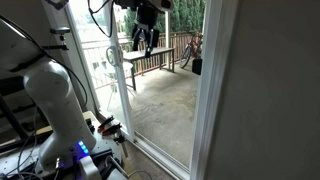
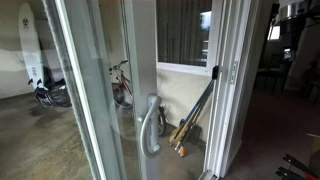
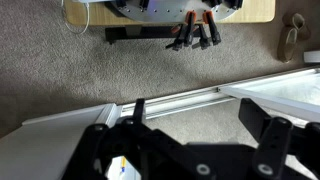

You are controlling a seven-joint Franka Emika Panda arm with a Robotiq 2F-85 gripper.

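My gripper is raised high in the doorway, fingers pointing down. In the wrist view the gripper is open, its two fingers wide apart, with only floor and door track between them. A white-framed glass door stands open, leaving a wide gap to the frame on its right. On its edge is a grey curved handle, apart from my gripper. The door's handle also shows left of the gripper in the first exterior view.
The white door frame stands to the right of the opening, with a wall beyond. Outside are a bench, a bicycle and a surfboard. Long-handled tools lean by the opening. Patio floor is mostly clear.
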